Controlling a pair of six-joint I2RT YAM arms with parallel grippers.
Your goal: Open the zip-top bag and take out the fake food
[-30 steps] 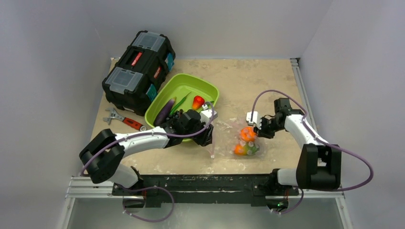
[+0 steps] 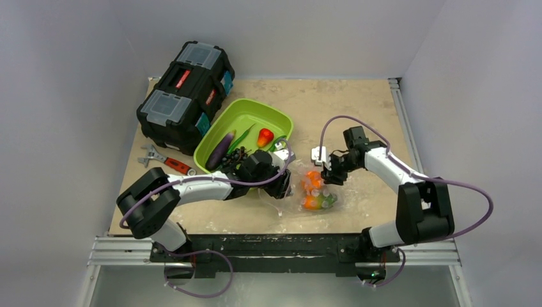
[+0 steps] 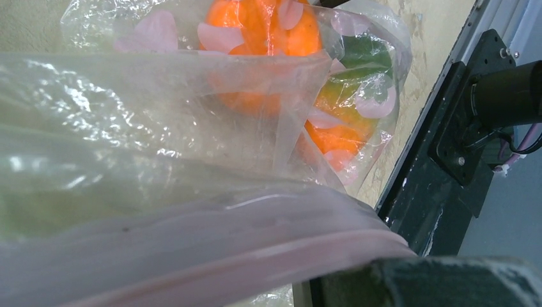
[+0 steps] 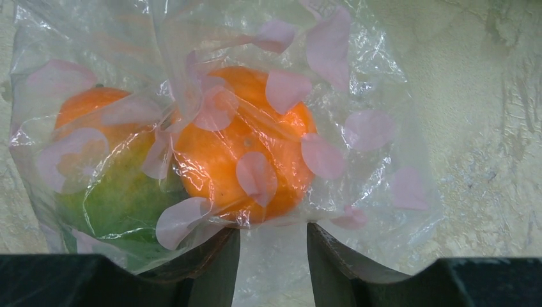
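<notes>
A clear zip top bag (image 2: 297, 201) with pink spots lies on the table, holding an orange fruit (image 4: 243, 160) and an orange-green fruit (image 4: 121, 185). My left gripper (image 2: 281, 188) is at the bag's left, open end; in its wrist view the pink zip band (image 3: 268, 256) crosses close in front, and its fingers are mostly out of sight, so their state is unclear. My right gripper is open over the bag, fingertips at the lower edge of the orange fruit.
A green bin (image 2: 279, 116) with eggplant, red pepper and other vegetables sits behind the left arm. A black toolbox (image 2: 182, 96) and a wrench (image 2: 176, 163) are at left. The back right of the table is clear.
My right gripper has moved leftward, and the fruits in the bag have shifted left with it. My left gripper has shifted slightly right and toward the front.
</notes>
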